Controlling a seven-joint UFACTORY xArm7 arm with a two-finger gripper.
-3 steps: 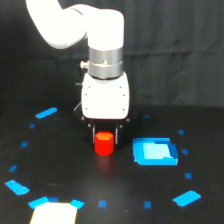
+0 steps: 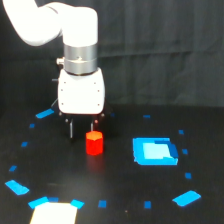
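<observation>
A red block (image 2: 94, 143) with an orange-tinted top rests on the dark table near the middle of the camera view. My white gripper (image 2: 83, 126) points down just behind and to the left of it. Two thin dark fingers (image 2: 71, 128) stand apart, with nothing visible between them. The right finger is close to the block's upper edge; whether it touches cannot be told.
To the right sits a blue tray (image 2: 139, 148) with a white inside. A pale sheet (image 2: 50, 214) lies at the front left edge. Blue tape marks (image 2: 185, 198) are scattered over the dark table, which is otherwise clear around the block.
The gripper has shifted left and slightly up in the view. The red block, earlier below the gripper between its fingers, now sits a little farther left and to the gripper's right.
</observation>
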